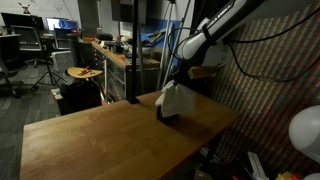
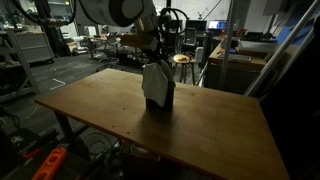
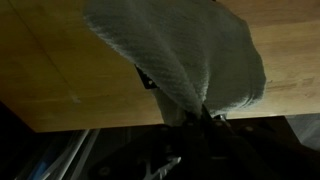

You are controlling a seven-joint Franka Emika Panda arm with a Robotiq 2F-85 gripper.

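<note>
A pale grey cloth (image 1: 178, 100) hangs from my gripper (image 1: 182, 82), which is shut on its upper part. In exterior view 2 the cloth (image 2: 156, 82) drapes in front of a dark box-like object (image 2: 163, 97) standing on the wooden table. Part of that dark object is covered by the cloth. Seen from the wrist, the cloth (image 3: 185, 50) spreads out below the fingers, bunched where they pinch it, and a small dark corner (image 3: 146, 79) shows at its left edge. The fingertips themselves are hard to make out in the dark.
The wooden table (image 1: 95, 140) is bare over its left and front parts. Thin upright poles (image 1: 166, 45) stand behind it. A stool (image 1: 84, 73), desks and chairs are farther back. A red object (image 2: 49, 163) lies off the table at the lower left.
</note>
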